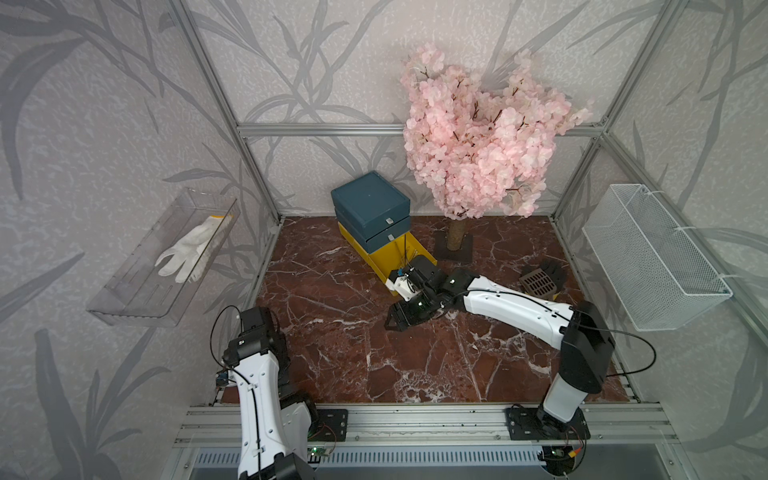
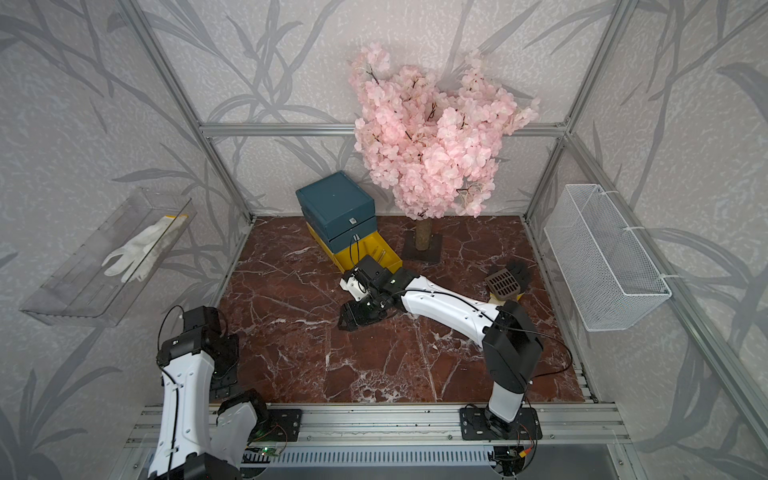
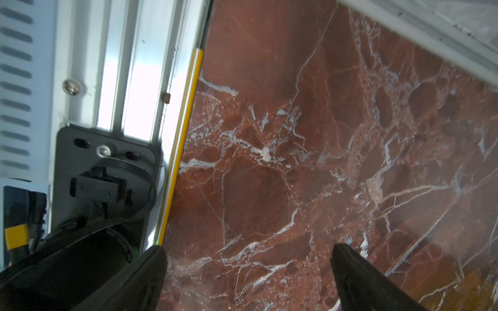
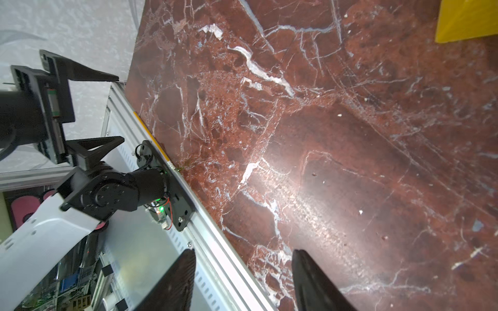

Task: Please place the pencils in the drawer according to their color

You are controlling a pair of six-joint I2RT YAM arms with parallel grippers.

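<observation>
The blue cabinet (image 1: 370,204) stands at the back, its yellow drawer (image 2: 328,248) pulled out toward the front right. Slim sticks that look like pencils (image 2: 381,254) lie inside, partly hidden by my right arm; their colors cannot be told. My right gripper is open above bare marble, nothing between its fingers, with the drawer's yellow corner (image 4: 469,20) at the upper right of that view. Open and empty too, my left gripper hangs over the table's front left part.
Behind the drawer's right side stands a pink blossom tree (image 1: 456,236). A dark slotted object (image 2: 504,284) rests at the right. A clear bin (image 1: 164,264) with a white glove hangs left, a white wire basket (image 1: 656,256) right. The front middle of the table is bare.
</observation>
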